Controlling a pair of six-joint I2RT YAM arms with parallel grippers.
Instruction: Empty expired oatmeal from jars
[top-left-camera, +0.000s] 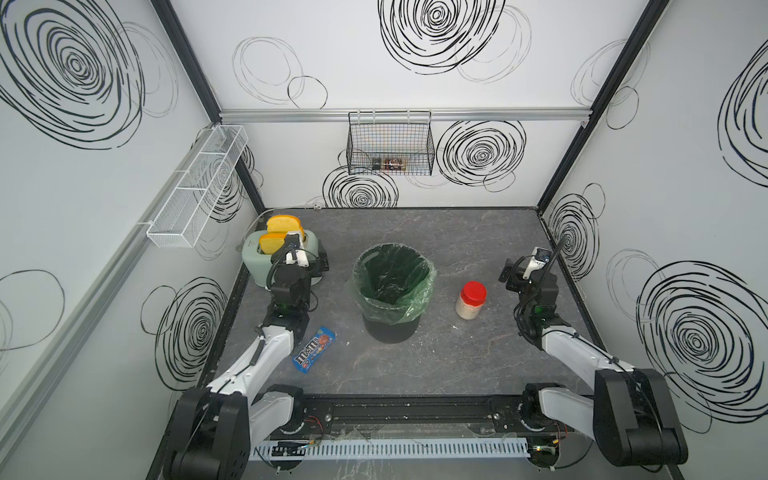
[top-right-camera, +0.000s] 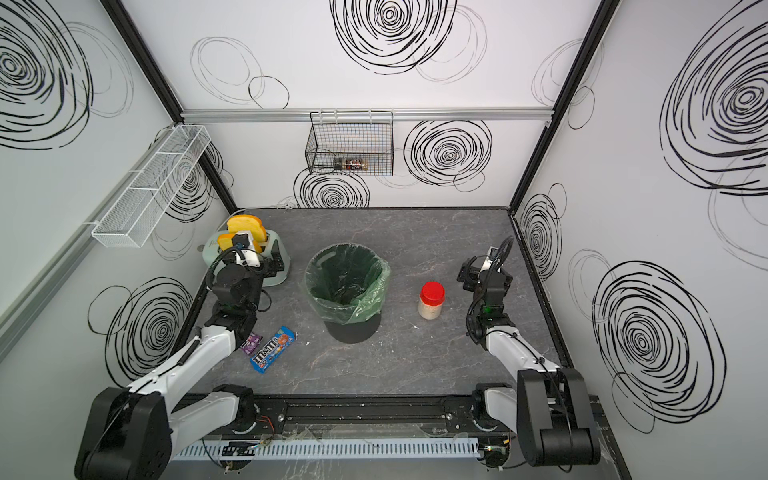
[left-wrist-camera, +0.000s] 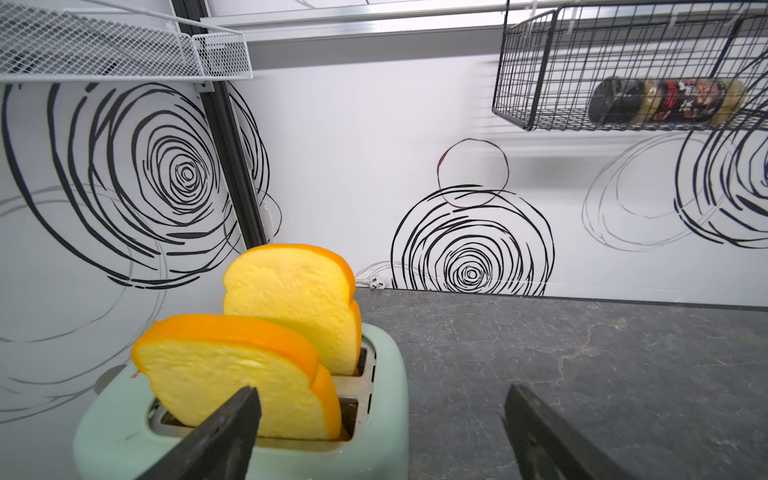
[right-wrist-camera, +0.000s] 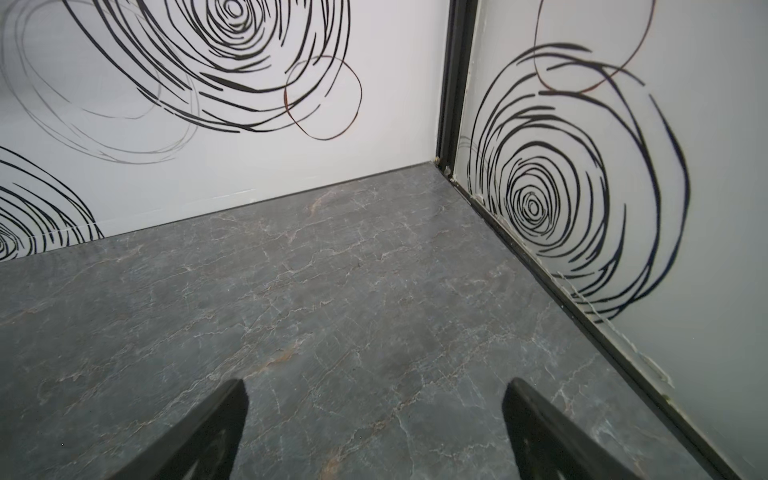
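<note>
A clear jar (top-left-camera: 468, 309) of pale oatmeal stands upright on the table, right of centre, with a red lid (top-left-camera: 473, 293) on it. To its left is a dark bin (top-left-camera: 391, 330) lined with a green bag (top-left-camera: 416, 297), its mouth facing up. My right gripper is open and empty, to the right of the jar and apart from it. Over at the left, my left gripper stands open beside the toaster, nothing held between its fingertips. The jar and bin are outside both wrist views.
The green toaster (left-wrist-camera: 388, 400) holds two yellow bread slices (left-wrist-camera: 292, 292). Near the left arm lie a blue M&M's packet (top-right-camera: 273, 349) and a small purple packet (top-right-camera: 251, 344). A black wire basket (top-left-camera: 390, 144) containing a dark jar (left-wrist-camera: 664, 100) hangs at the back. The table's back right is clear.
</note>
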